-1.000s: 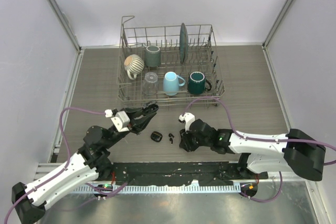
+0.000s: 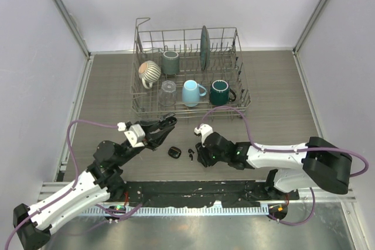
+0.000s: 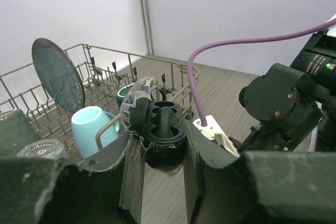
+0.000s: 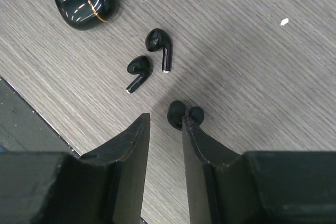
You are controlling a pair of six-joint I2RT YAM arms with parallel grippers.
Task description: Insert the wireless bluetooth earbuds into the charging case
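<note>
The glossy black charging case (image 4: 73,6), with a gold seam, lies shut on the table, partly cut off in the right wrist view. Two black earbuds (image 4: 159,45) lie beside it, apart from each other. Over the table, just right of them, my right gripper (image 2: 201,157) is parted. Two small black rounded shapes (image 4: 176,113) show at its right fingertip; whether they touch it is unclear. My left gripper (image 2: 164,127) is raised near the rack, its fingers closed on a black object with several round holes (image 3: 163,135) and clear plastic at its top.
Behind the grippers stands a wire dish rack (image 2: 187,112) holding mugs, a glass and a plate. A purple cable (image 2: 249,127) arches over the right arm. Table on the far right and left is clear.
The right arm and gripper have moved a little left, toward the earbuds. The left arm, the case and the earbuds look unmoved.
</note>
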